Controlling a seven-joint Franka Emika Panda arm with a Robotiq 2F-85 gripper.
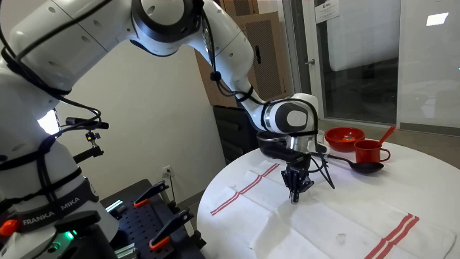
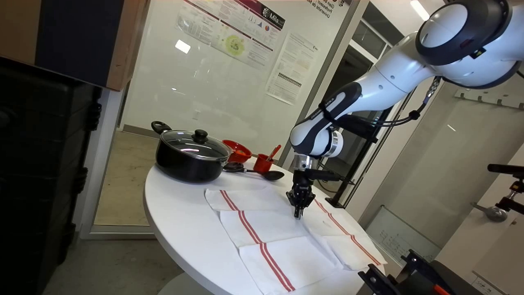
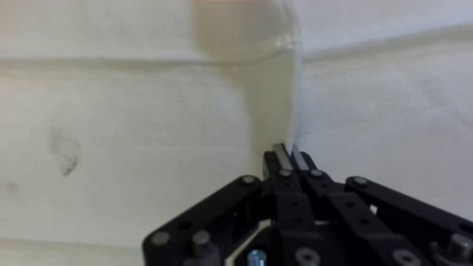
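Note:
A white towel with red double stripes [image 1: 254, 185] lies spread over the round table, creased into panels. My gripper [image 1: 295, 201] points down at its middle with the fingers closed together. In the wrist view a raised ridge of the towel [image 3: 270, 97] runs straight into the fingertips [image 3: 282, 156], so the gripper is shut on a thin pinch of cloth. The pinched bit itself is hidden between the pads. Seen from the other side, the towel [image 2: 275, 260] still lies mostly flat on the table around the gripper [image 2: 298, 216].
Toward the back of the table stand a black pot with a glass lid [image 2: 189, 164], a red bowl [image 1: 344, 140] and a red mug [image 1: 367, 151] holding a red utensil. A black ladle [image 1: 366, 167] lies before them. Bare tabletop [image 2: 172, 211] shows beside the towel.

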